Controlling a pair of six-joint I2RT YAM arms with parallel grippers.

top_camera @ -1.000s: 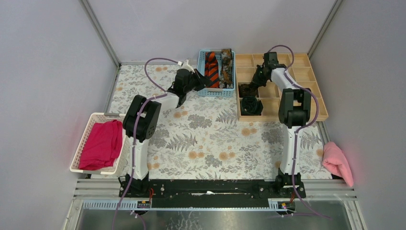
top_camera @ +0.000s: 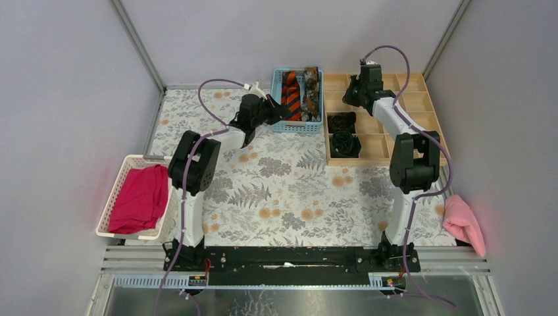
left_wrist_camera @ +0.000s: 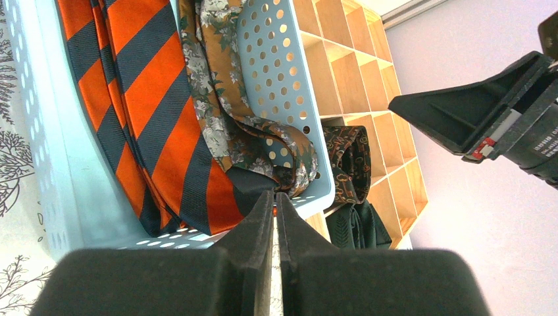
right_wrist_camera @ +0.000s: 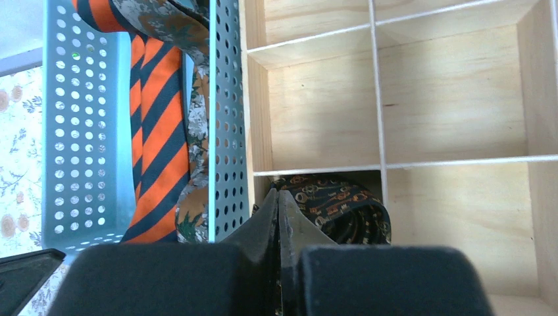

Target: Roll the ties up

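Observation:
A blue perforated basket holds an orange-and-navy striped tie and a brown flowered tie, both unrolled. To its right is a wooden divided box. One of its cells contains a rolled dark patterned tie; the cell in front contains a dark green roll. At the basket's front left, my left gripper is shut to a narrow gap, where I make out no held tie. Above the box, my right gripper is shut, with nothing showing between its fingertips.
A white basket of red cloth stands at the left, and pink cloth lies at the far right. Several box cells are empty. The patterned tablecloth is clear in the middle.
My right gripper has moved back from the patterned roll, toward the far side of the box, leaving the roll in its cell. The left arm has stayed still.

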